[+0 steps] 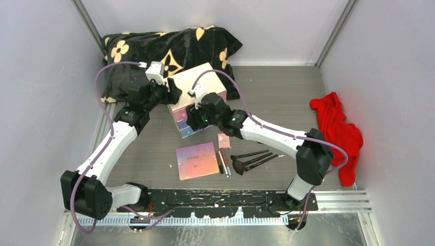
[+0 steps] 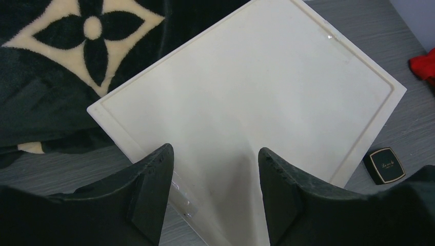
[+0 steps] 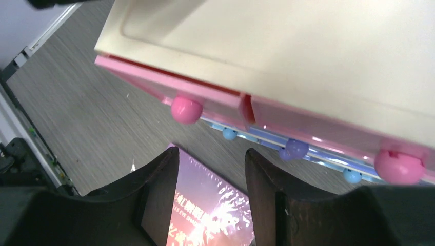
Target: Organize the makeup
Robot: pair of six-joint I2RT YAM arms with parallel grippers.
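Note:
A small drawer organizer (image 1: 197, 77) with a cream top and pink, purple and blue drawers stands at center back. My left gripper (image 1: 169, 89) hangs over its top left, part open and empty. My right gripper (image 1: 197, 118) is at its front, part open and empty, facing the pink knobs (image 3: 186, 109). In front lie a palette (image 1: 197, 161), a small pink compact (image 1: 223, 141), pencils (image 1: 223, 162) and several black brushes (image 1: 254, 160). A black square case (image 2: 384, 166) shows in the left wrist view.
A dark patterned cushion (image 1: 138, 51) lies behind the organizer. A red cloth (image 1: 336, 128) lies at the right by the wall. The floor at back right is clear.

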